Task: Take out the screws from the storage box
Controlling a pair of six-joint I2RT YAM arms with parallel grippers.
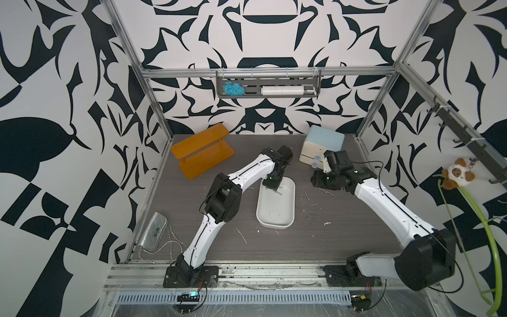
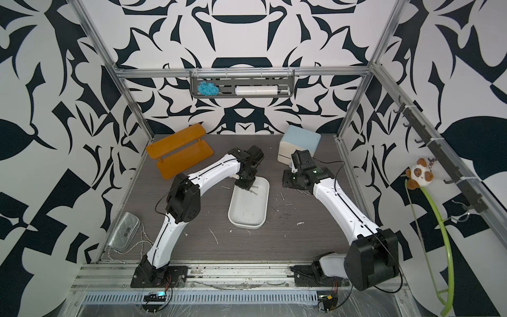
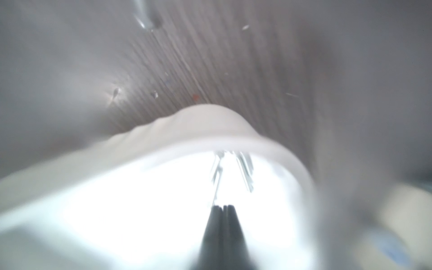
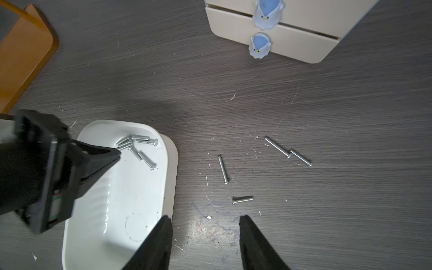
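Observation:
Several silver screws point(image 4: 146, 160) lie in a small heap inside the far end of the white storage box point(image 4: 167, 180). My left gripper is shut over that heap, its tips just short of or touching one long screw point(image 3: 217, 180); nothing shows between its fingers. In the right wrist view the left gripper reaches in over the box's left rim. Right of the box, my right gripper hangs open and empty above the table. Below it lie loose screws, among them one upright-looking screw point(image 4: 223, 169) and one short screw point(image 4: 243, 199).
Two more screws point(image 4: 277, 147) lie farther right. A cream drawer cabinet point(image 4: 279, 42) stands at the back right, an orange rack point(image 1: 203, 151) at the back left. A silver bag point(image 1: 154, 231) with a chain sits front left. The front table is mostly clear.

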